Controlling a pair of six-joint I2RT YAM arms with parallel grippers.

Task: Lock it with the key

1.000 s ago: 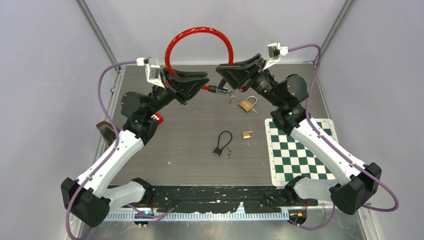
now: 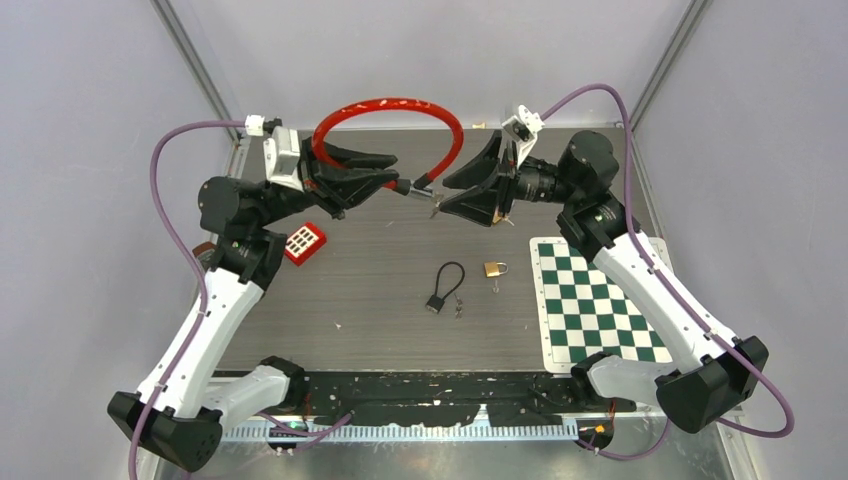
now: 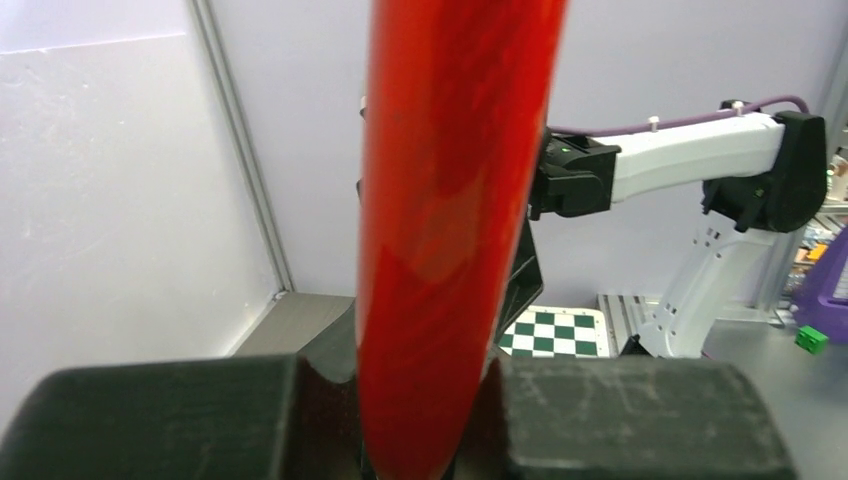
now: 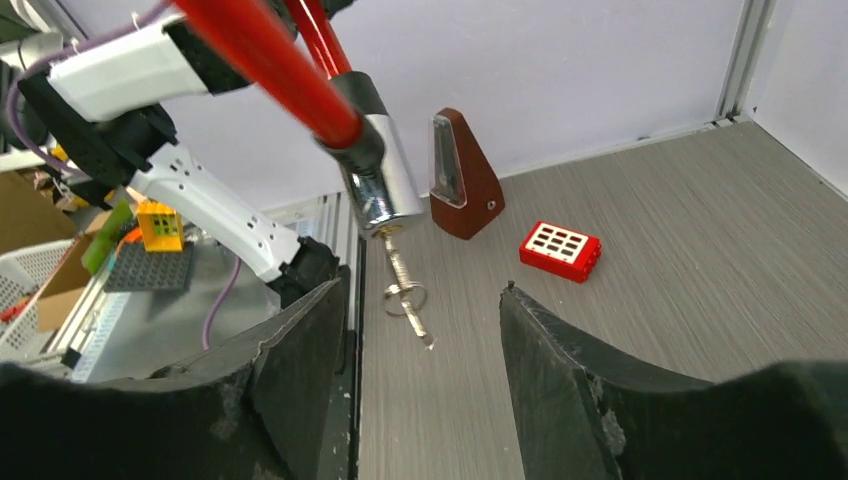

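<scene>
The red cable lock [image 2: 385, 105] hangs in a loop above the table, my left gripper [image 2: 393, 172] shut on its red cable [image 3: 450, 200]. Its silver cylinder [image 4: 392, 185] has a small key [image 4: 400, 272] with a ring standing out of its end, clear of the table. Both black-collared cable ends [image 4: 362, 150] come together at the cylinder; whether the free end is latched I cannot tell. Just off the key, my right gripper stands open, its two fingers apart with nothing held between them.
A black padlock [image 2: 434, 303] and a brass padlock [image 2: 491, 269] with keys lie mid-table. Part of a larger brass padlock shows behind my right gripper. At left are a red block [image 2: 305, 243] and a brown metronome-like object [image 4: 470, 180]; a checkered board [image 2: 590, 305] lies at right.
My right gripper has come away from the red cable beside the cylinder and its fingers have spread. The left gripper and the lock have shifted left; the loop sits lower in view.
</scene>
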